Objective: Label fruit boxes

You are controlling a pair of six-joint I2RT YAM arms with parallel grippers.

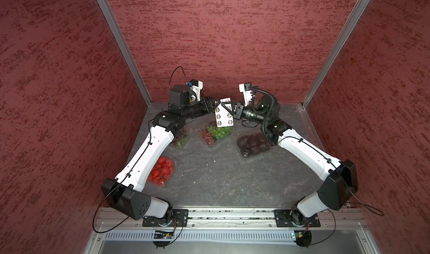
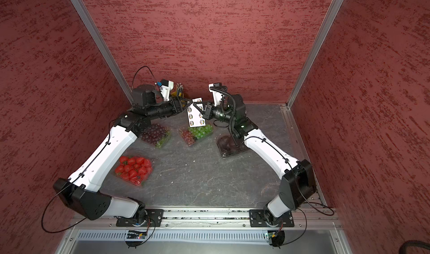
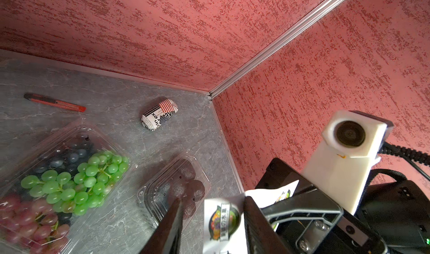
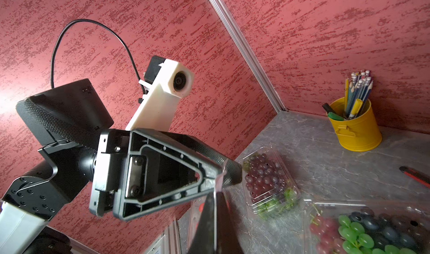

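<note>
A white sheet (image 1: 224,115) of round, colourful fruit labels hangs in the air above the back of the table. My right gripper is shut on this thin sheet, which shows edge-on between its fingers. From the left, my left gripper reaches the sheet with its fingers apart; one label (image 3: 224,222) shows between them, and contact cannot be told. Below stand clear fruit boxes: mixed grapes (image 2: 197,132), dark grapes with green ones (image 2: 155,134), red strawberries (image 2: 133,169), and dark round fruit (image 1: 253,144).
A yellow pencil bucket (image 4: 359,131) stands by the back wall. On the table lie a red cutter (image 3: 56,102) and a small printed roll (image 3: 159,114). Free table (image 1: 219,178) stretches across the front middle. Both arms are close together at the sheet.
</note>
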